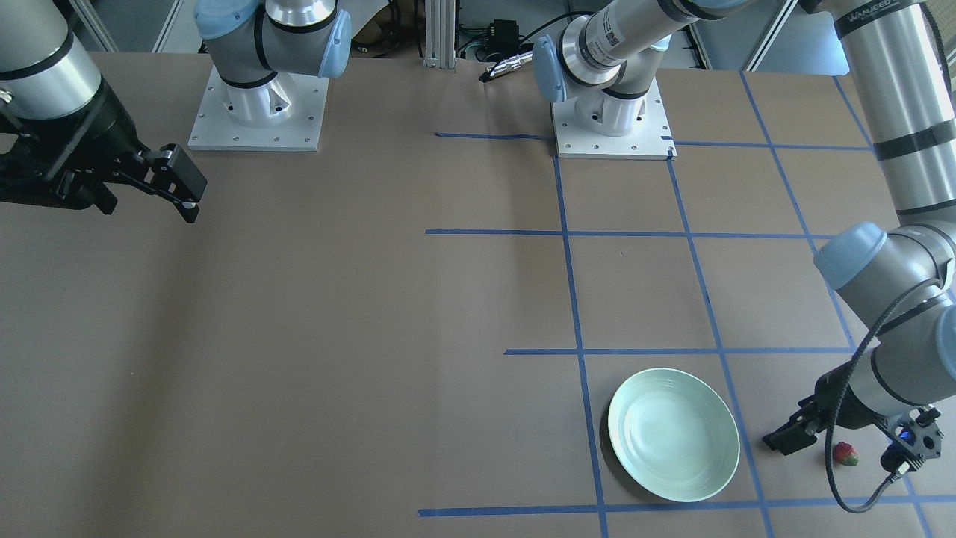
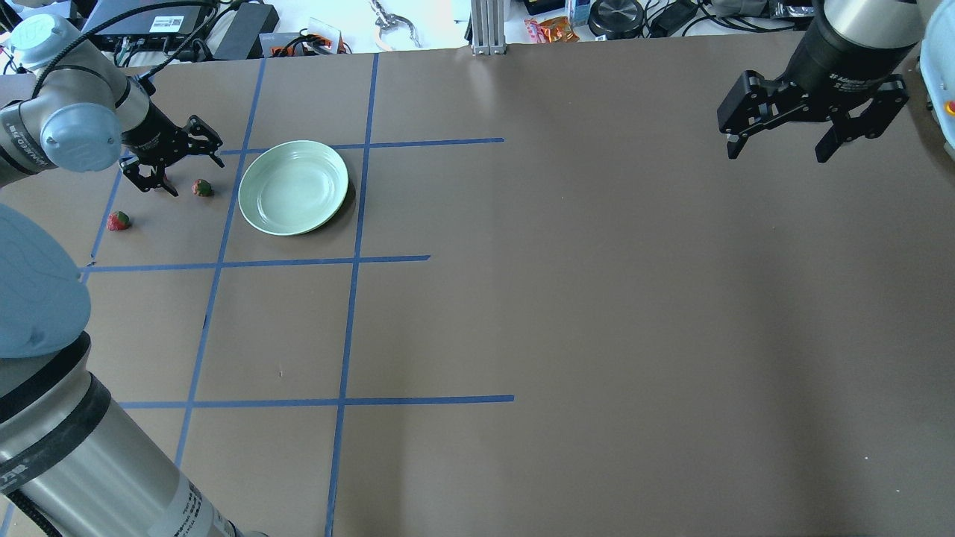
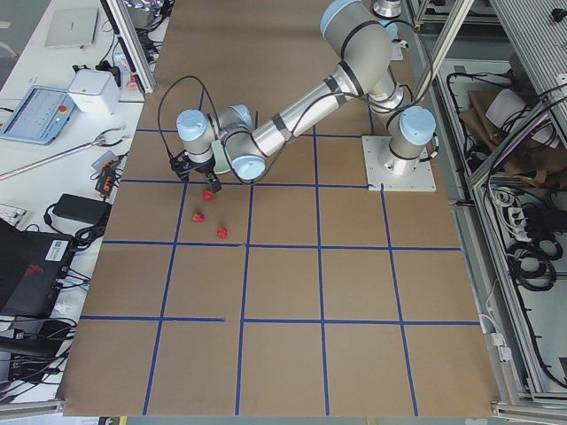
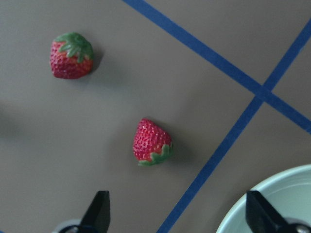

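Observation:
My gripper [image 2: 175, 170] is low over several strawberries beside a pale green round plate [image 1: 673, 434]. One strawberry [image 1: 845, 453] shows below the wrist in the front view; in the top view one [image 2: 202, 188] lies just outside the fingers, another [image 2: 117, 221] further toward the front. The wrist view shows a strawberry [image 4: 152, 141] ahead of the fingertips, a little left of the middle of the gap, and a second [image 4: 71, 56] at upper left, both on the table, with the plate's rim at lower right. The fingertips stand wide apart, nothing held.
Another arm's gripper [image 2: 808, 116] hangs at the far side of the table. The middle of the table is bare. The two arms' bases stand along an edge in the front view, and equipment lies beyond the table's edge.

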